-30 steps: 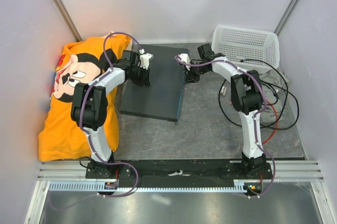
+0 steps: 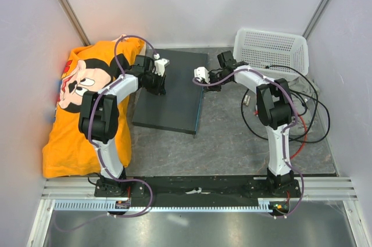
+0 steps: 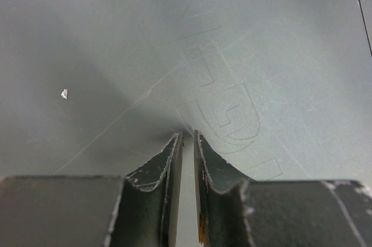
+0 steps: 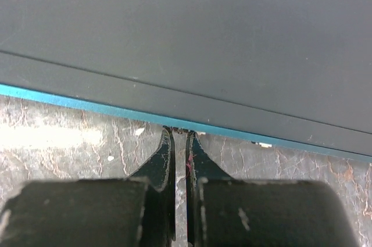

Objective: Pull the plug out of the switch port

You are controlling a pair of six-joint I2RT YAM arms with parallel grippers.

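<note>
A dark grey switch box (image 2: 168, 107) with a blue strip along its right side lies flat in the middle. My left gripper (image 2: 160, 89) hangs over its left part; in the left wrist view its fingertips (image 3: 189, 138) are slightly apart over the scratched top, nothing visible between them. My right gripper reaches the blue-edged side of the switch (image 4: 145, 67), fingertips close together at a small dark piece just under the edge, largely hidden; whether this is a plug cannot be told.
A white basket (image 2: 270, 40) stands at the back right, with loose black and red cables (image 2: 305, 136) below it. An orange cartoon cloth (image 2: 70, 148) covers the left side. Bare floor (image 2: 226, 148) lies right of the switch.
The right gripper has shifted very slightly at the switch's right edge. The left arm and the switch look unchanged.
</note>
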